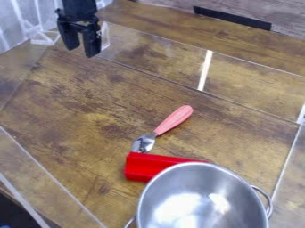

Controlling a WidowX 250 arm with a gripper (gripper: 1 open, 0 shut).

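Observation:
My black gripper (81, 39) hangs at the top left, above the far left part of the wooden table, away from the objects; its fingers point down, and whether they are open is hard to make out. A utensil with a pink handle (174, 118) and metal head lies near the middle right. Below it is a red block (152, 166), partly hidden by a steel pot (198, 207) with side handles at the bottom right.
The wooden table (84, 107) is clear across its left and centre. Clear panels or edges border it at the left, back and right, with a white strip toward the back right.

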